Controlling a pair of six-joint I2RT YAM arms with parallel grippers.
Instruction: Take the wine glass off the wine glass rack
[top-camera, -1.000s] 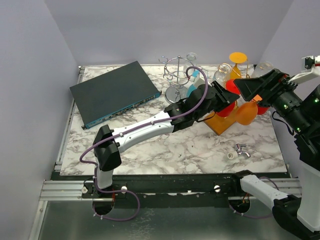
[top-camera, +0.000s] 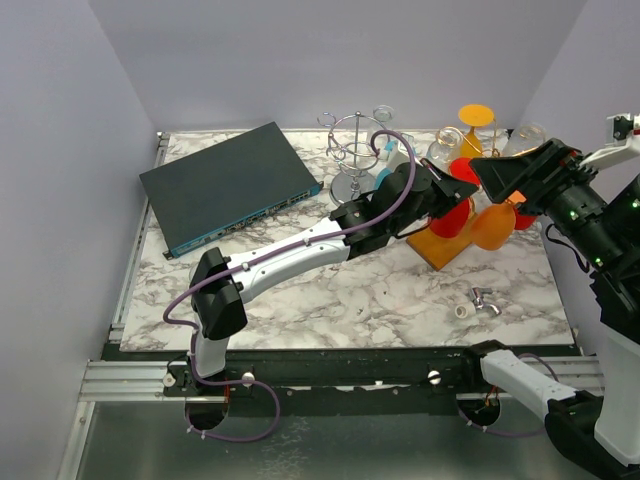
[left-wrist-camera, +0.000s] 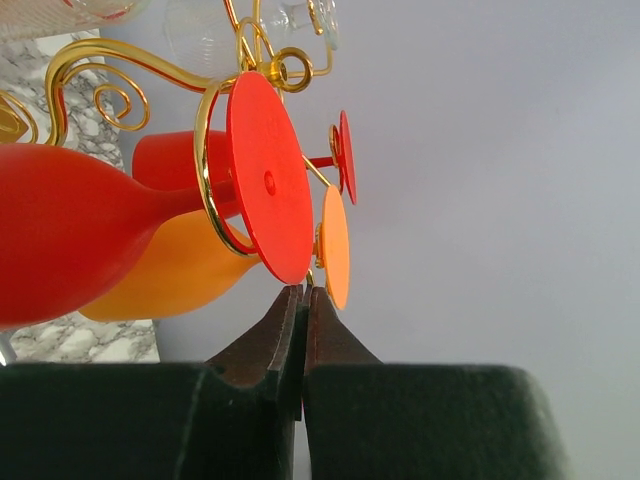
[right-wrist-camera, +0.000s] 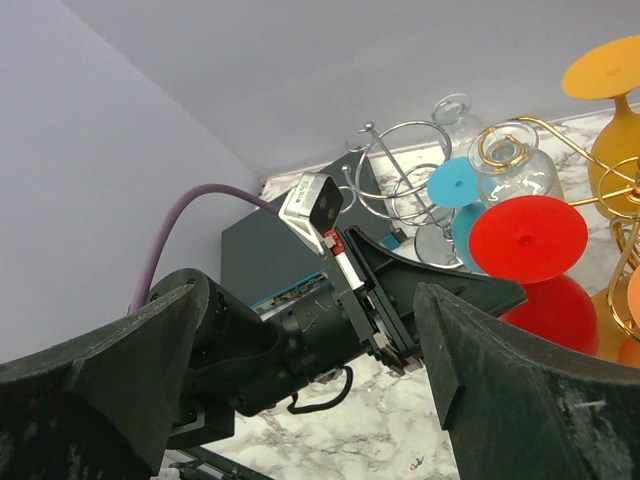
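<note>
The red wine glass (left-wrist-camera: 70, 235) hangs by its stem in a loop of the gold rack (left-wrist-camera: 130, 55), its flat red base (left-wrist-camera: 270, 180) facing out. My left gripper is shut with its tips together, right at the lower edge of that base; nothing is between them, and the glass is outside. In the right wrist view the same red base (right-wrist-camera: 528, 238) shows just beyond the left arm's tip. My right gripper is wide open and empty, held above the rack's right side in the top view.
An orange glass (left-wrist-camera: 175, 265) and a second red glass (left-wrist-camera: 165, 160) hang close behind. A chrome rack (top-camera: 352, 150) with a blue glass and a clear glass stands left of the gold one. A dark flat device (top-camera: 230, 190) and a small tap (top-camera: 484, 302) lie on the marble counter, whose front middle is clear.
The left gripper has moved slightly. Its fingers closed right at the edge of the red wine glass's base and missed it. The red glass still hangs in its loop. My right arm has stayed put.
</note>
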